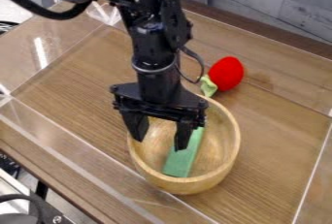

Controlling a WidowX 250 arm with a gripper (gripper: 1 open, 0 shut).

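My black gripper [161, 127] hangs over a wooden bowl [223, 158] near the front centre of the table, its fingers pointing down, apart. A flat green object [181, 158] lies inside the bowl below the right finger; whether they touch is hard to tell. A red object [226, 72] with a pale green part beside it lies behind the bowl to the right.
The wooden table [278, 141] is clear to the right of the bowl and at the left. A wooden back rail and grey wall stand behind. A black cable curves at the lower left.
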